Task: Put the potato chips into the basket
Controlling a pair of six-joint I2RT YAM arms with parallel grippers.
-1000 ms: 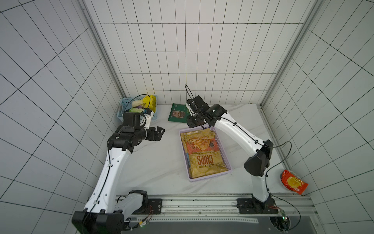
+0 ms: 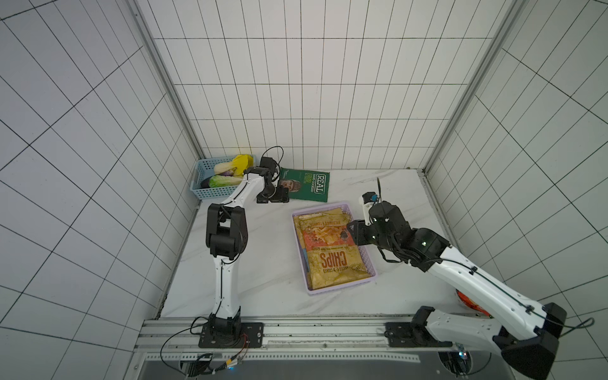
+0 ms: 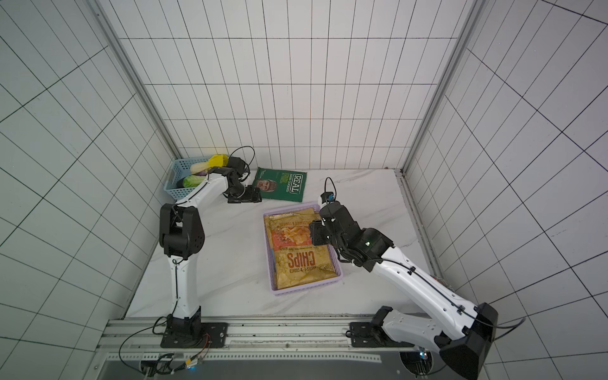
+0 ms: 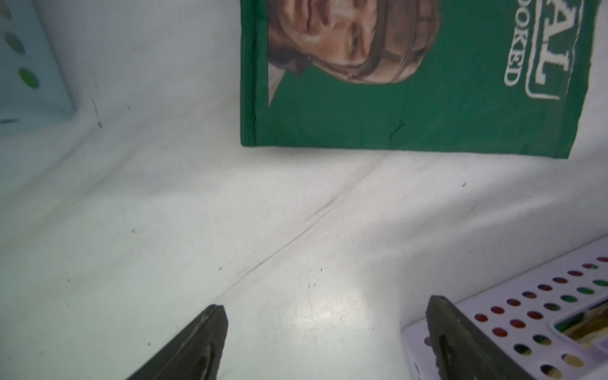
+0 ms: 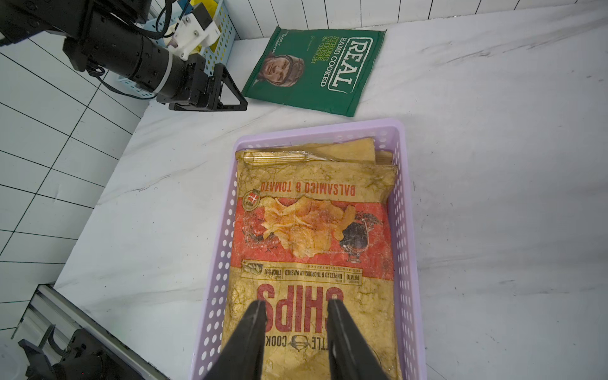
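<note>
A green chip bag (image 2: 310, 184) lies flat on the table behind the purple basket (image 5: 405, 190). Inside that basket rests a yellow-brown chips bag (image 5: 304, 253) with a red band, face up, with more packaging under its far end. My left gripper is open and empty, over bare table in front of the green bag (image 4: 380, 107); one finger (image 4: 452, 335) overlaps the basket's corner in the left wrist view. Above the basket's right side, my right gripper has its fingers apart, with nothing held between them.
A blue basket (image 2: 204, 183) with vegetables and a yellow item stands at the back left, close to the left arm. A red-orange packet (image 2: 471, 302) lies at the right edge, partly behind the right arm. Table right of the purple basket is clear.
My left gripper has moved right and away from the front, toward the green bag. The right gripper has come forward and right from beside that bag, uncovering it. The purple basket has stayed put.
</note>
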